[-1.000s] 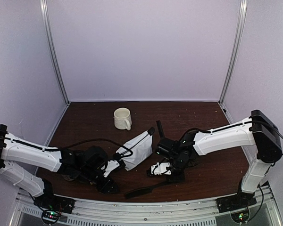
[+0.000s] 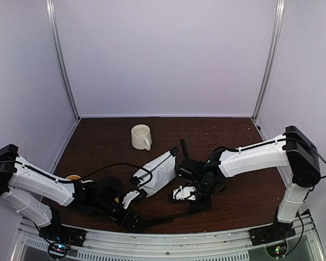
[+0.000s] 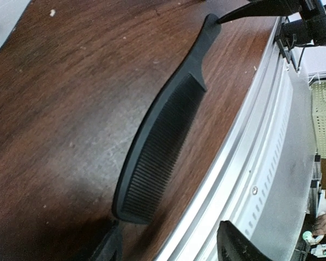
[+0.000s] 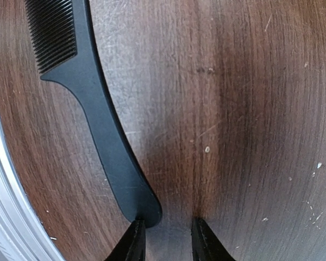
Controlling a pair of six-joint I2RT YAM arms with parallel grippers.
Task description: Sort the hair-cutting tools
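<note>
A black comb [image 2: 168, 218] lies flat along the table's front edge, also seen whole in the left wrist view [image 3: 157, 144]. My left gripper stands open just beyond the toothed end, nothing between its fingers. My right gripper is at the handle's rounded tip [image 4: 136, 201], its fingers part open, the left finger touching or very near the tip; I cannot tell whether it grips anything. A white pouch [image 2: 158, 174] with black straps lies behind the comb, partly hidden by my left arm.
A cream mug [image 2: 140, 136] stands at the back. The table [image 2: 217, 133] is clear around it. The metal front rail [image 2: 168, 239] runs just beside the comb. Something yellow [image 2: 72, 178] is mostly hidden behind the left arm.
My left gripper has moved right and toward the front, to the comb's toothed end. My right arm has shifted only slightly.
</note>
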